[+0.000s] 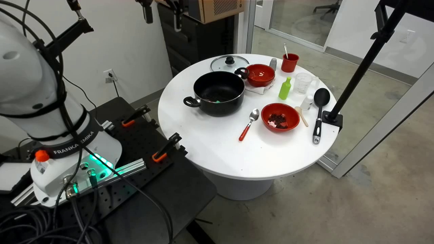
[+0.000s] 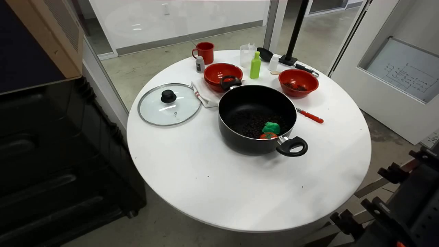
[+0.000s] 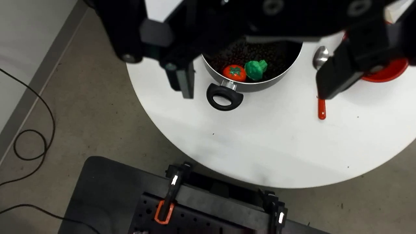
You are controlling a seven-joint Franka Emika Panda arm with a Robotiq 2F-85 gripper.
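Observation:
My gripper is open, its two fingers wide apart with nothing between them. In exterior view 1 the gripper (image 1: 163, 18) shows at the top edge, high above the table and clear of everything on it. The black pot (image 2: 257, 144) stands uncovered on the white table. Dark beans, a tomato (image 3: 234, 72) and a green broccoli piece (image 3: 254, 70) lie inside it. The glass lid (image 2: 158, 109) rests flat beside the pot. A red bowl (image 1: 279, 114) holds some dark bits and a pink piece. Near that bowl lies a red-handled spoon (image 1: 249, 124).
Behind the pot are stacked red bowls (image 2: 222, 74) on a cloth (image 2: 208, 95), a red mug (image 2: 204, 53), a green bottle (image 2: 255, 66) and a clear measuring cup (image 1: 302, 83). A black ladle (image 1: 320, 106) lies by the pole. The table's near side (image 2: 247, 193) is bare.

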